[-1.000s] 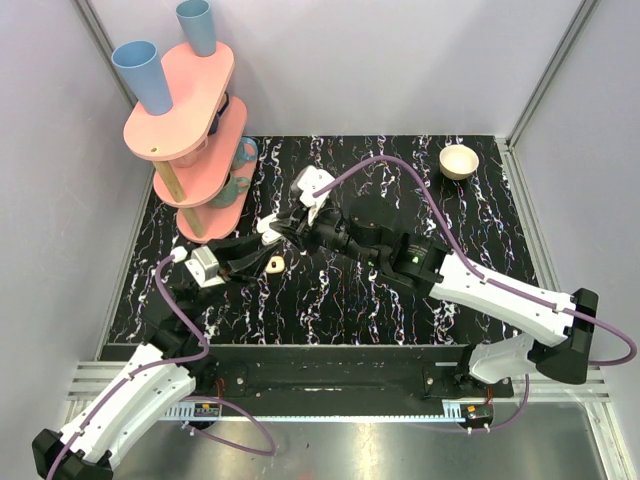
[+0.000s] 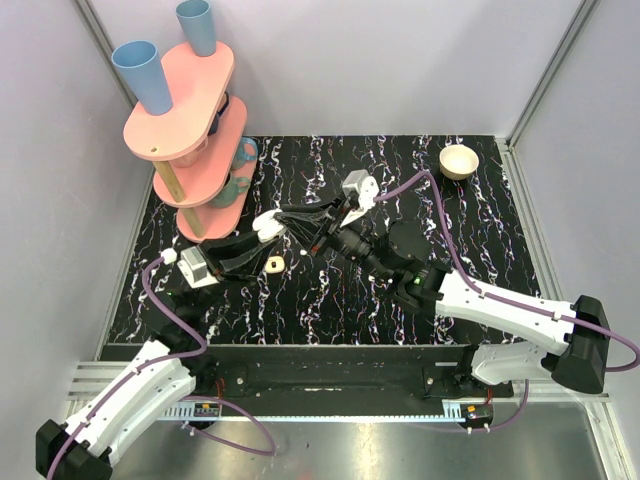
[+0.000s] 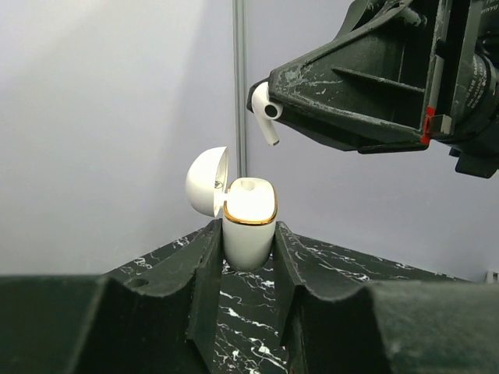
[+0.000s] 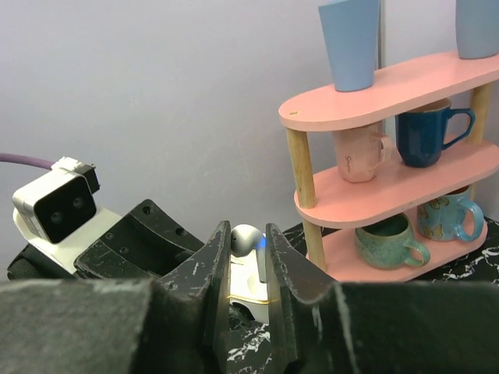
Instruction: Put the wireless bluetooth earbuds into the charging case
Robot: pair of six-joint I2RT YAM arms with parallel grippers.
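Observation:
My left gripper is shut on the white charging case (image 3: pixel 248 226), which is held upright with its lid (image 3: pixel 206 181) open to the left in the left wrist view. My right gripper has a white earbud (image 3: pixel 267 109) at its fingertips, above and a little right of the case, stem pointing down. In the right wrist view the earbud's rounded head shows between the fingertips, in front of the case. From above, both grippers meet near the middle left of the workspace.
A pink three-tier shelf (image 2: pixel 178 120) with cups and mugs stands at the back left. A cream bowl (image 2: pixel 458 162) sits at the back right. A small pale object (image 2: pixel 275 264) lies on the black marble surface below the grippers.
The right arm and gripper have turned, its wrist moving to the right in the top view while the fingertips stay near the case. The left arm has barely moved.

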